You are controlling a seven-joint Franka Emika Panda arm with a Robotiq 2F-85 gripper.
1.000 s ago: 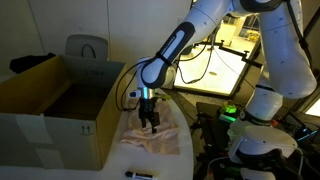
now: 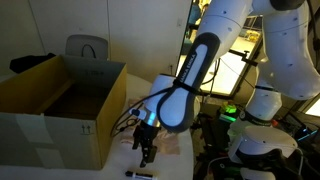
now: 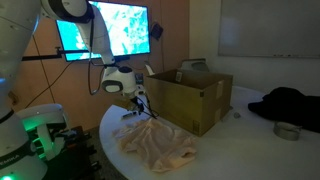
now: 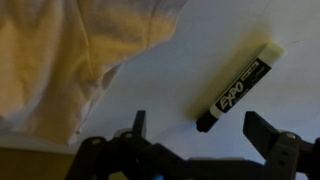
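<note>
A black Expo marker with a pale end [image 4: 238, 88] lies on the white table, clear of the cloth. The wrist view shows my gripper open above it, with the marker's dark end between the fingers' lines and its body slanting to the upper right. Nothing is held. From the first exterior view, the gripper [image 2: 147, 156] points down just behind the marker [image 2: 141, 175], close above the table. A peach cloth [image 3: 156, 146] lies crumpled on the table, partly behind my arm in the first exterior view.
A large open cardboard box [image 2: 58, 142] stands to the left of the arm, its corner close by. A black cloth or hat [image 3: 286, 105] and a round metal tin [image 3: 287, 131] sit farther along the table. Bare tabletop [image 3: 245, 160] lies in front of the box.
My arm has come forward from above the cloth toward the marker, and the gripper is lower. The marker, cloth and box have stayed in place.
</note>
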